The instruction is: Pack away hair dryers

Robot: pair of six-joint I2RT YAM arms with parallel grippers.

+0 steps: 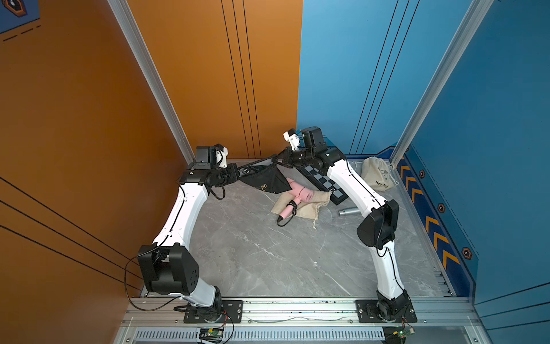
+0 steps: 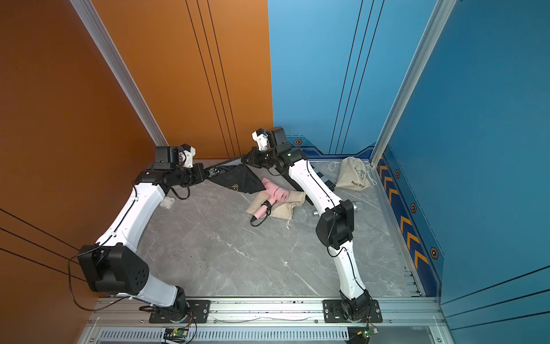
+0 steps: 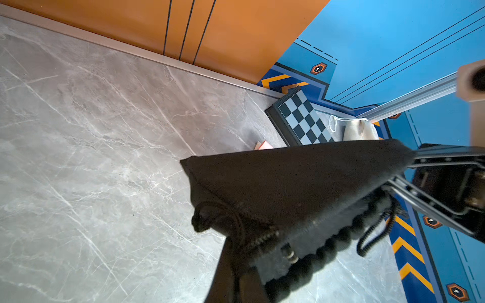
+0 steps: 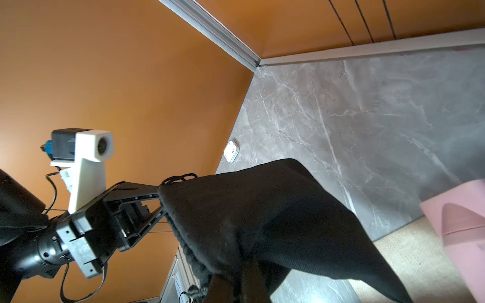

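Observation:
A black drawstring bag [image 1: 266,179] hangs in the air between my two grippers, its cloth slanting down to the right. My left gripper [image 1: 236,172] is shut on one side of its rim and my right gripper [image 1: 276,158] on the other. In the left wrist view the gathered edge and a cord toggle [image 3: 290,253] show; what the bag holds is hidden. Below and to the right lies a pink hair dryer [image 1: 299,193] with its cord wrapped round the handle, on top of a flat beige bag [image 1: 309,212]. The bag's lower corner partly covers the dryer's nozzle in the top left view.
Behind the right arm are a checkered board [image 3: 303,118] and a silver cylinder [image 1: 349,211]. A beige pouch marked "Hair Dry" [image 1: 376,173] stands at the back right. The front of the grey table [image 1: 275,258] is clear.

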